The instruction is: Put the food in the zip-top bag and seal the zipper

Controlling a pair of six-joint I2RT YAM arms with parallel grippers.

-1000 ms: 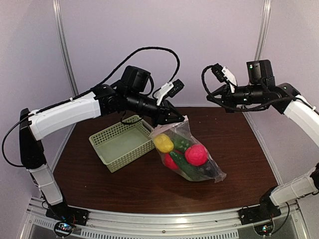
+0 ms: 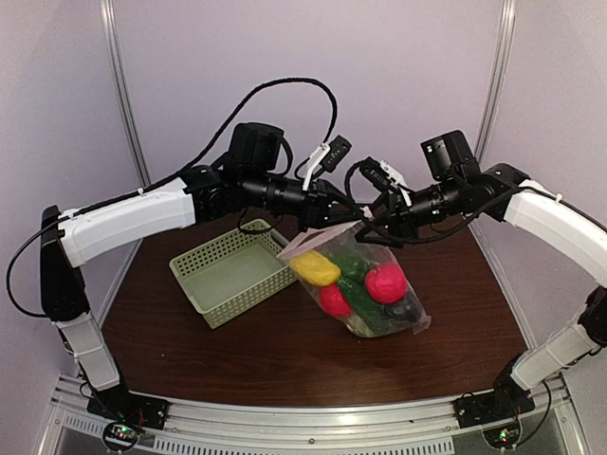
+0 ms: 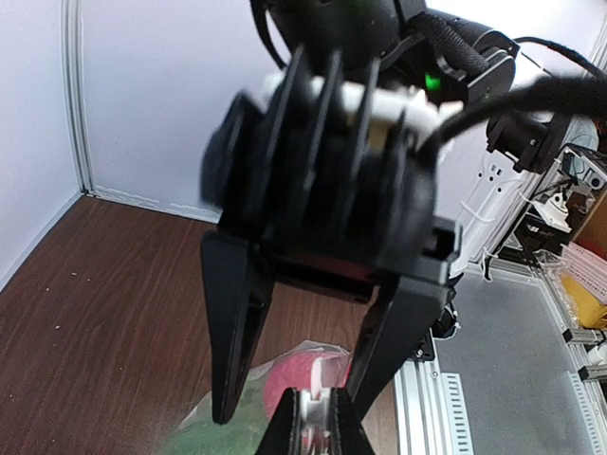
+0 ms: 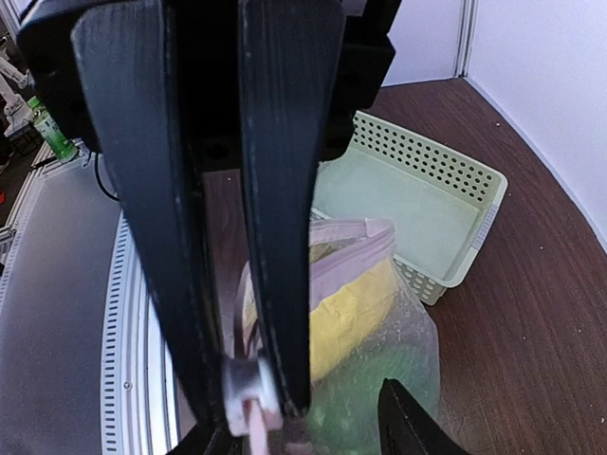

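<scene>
The clear zip-top bag point(image 2: 353, 282) hangs tilted over the table from its upper edge. Through its film show a yellow food piece point(image 2: 315, 268), a pink one point(image 2: 385, 282), a red one point(image 2: 334, 300) and a long green one point(image 2: 362, 305). My left gripper is shut on the bag's mouth, a whitish bit of the zip strip point(image 4: 254, 396) sticking out between its fingertips. Close by, my right gripper stands open, its fingers apart on either side of that spot. In the top view both fingertips overlap and contact cannot be told.
An empty pale green basket point(image 2: 228, 275) stands on the table at the left, behind the bag. Bare brown table point(image 2: 237, 360) lies in front and to the right.
My right gripper has moved left and slightly down, from well clear of the bag to right beside my left gripper. The left one has shifted a little right, still holding the bag.
</scene>
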